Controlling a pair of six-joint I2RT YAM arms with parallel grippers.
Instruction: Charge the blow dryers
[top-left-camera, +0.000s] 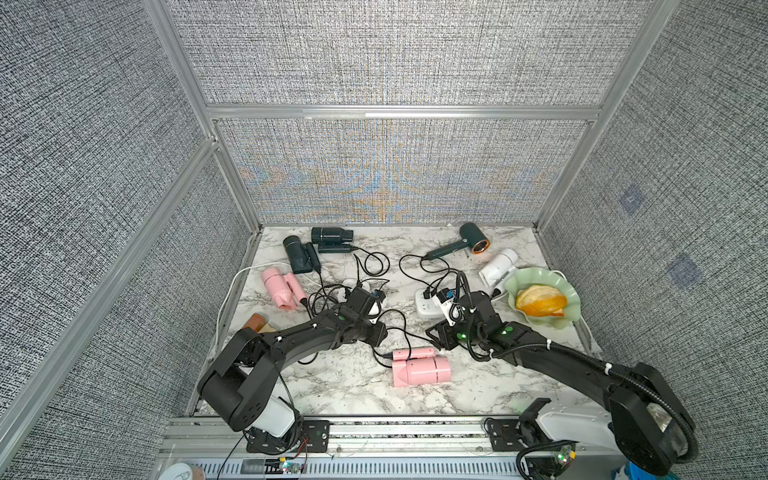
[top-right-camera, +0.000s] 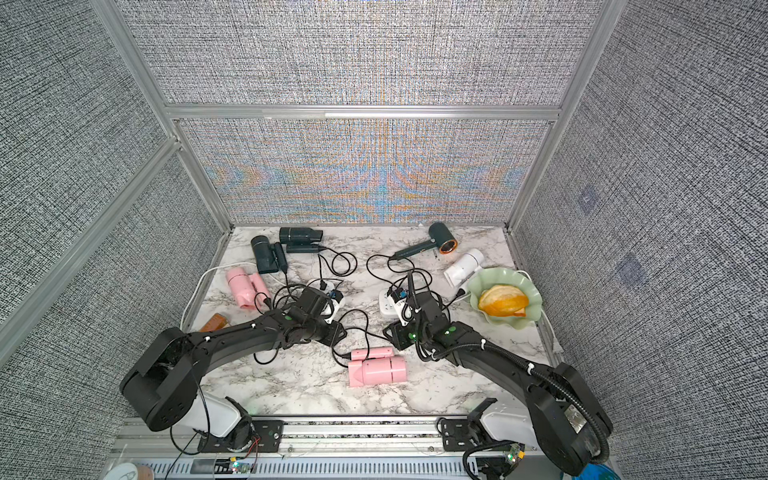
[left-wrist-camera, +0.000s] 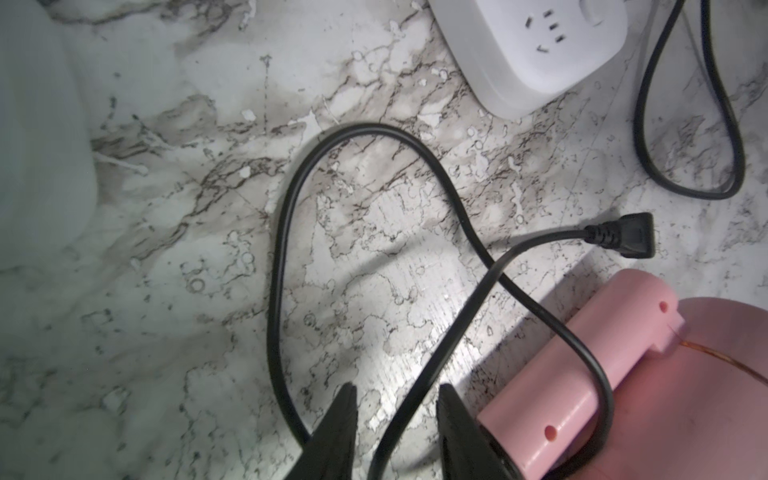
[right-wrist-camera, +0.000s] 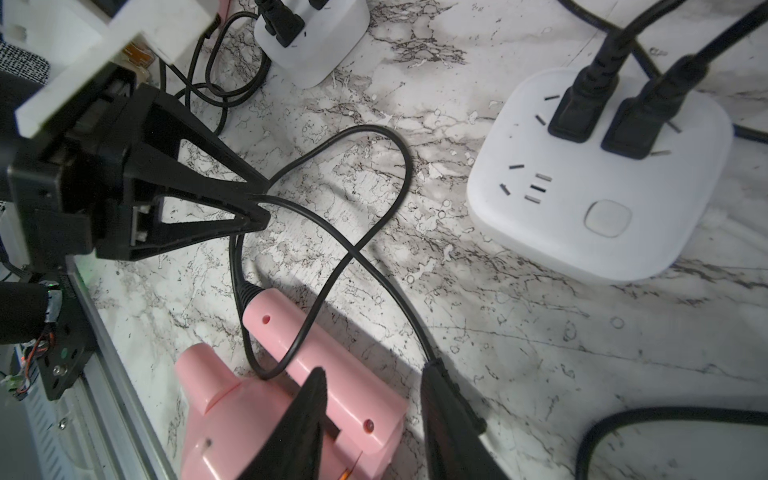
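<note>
A pink blow dryer (top-left-camera: 422, 372) lies at the front middle of the marble table. Its black cord (left-wrist-camera: 432, 364) loops on the table and passes between the parted fingers of my left gripper. The cord's black plug (left-wrist-camera: 637, 234) hangs free, beyond the pink handle. My right gripper is open above the dryer's handle end, with the plug (right-wrist-camera: 460, 404) close to its right finger and not between the fingers. The right white power strip (right-wrist-camera: 592, 240) holds two black plugs and has an open socket facing up. Another white strip (left-wrist-camera: 520, 48) shows an empty socket.
Dark green dryers (top-left-camera: 332, 235) and another pink dryer (top-left-camera: 278, 288) lie at the left with tangled cords. A green-and-orange dryer (top-left-camera: 474, 238), a white dryer (top-left-camera: 500, 266) and a green bowl (top-left-camera: 569, 308) with bread stand at the right. Front corners are mostly clear.
</note>
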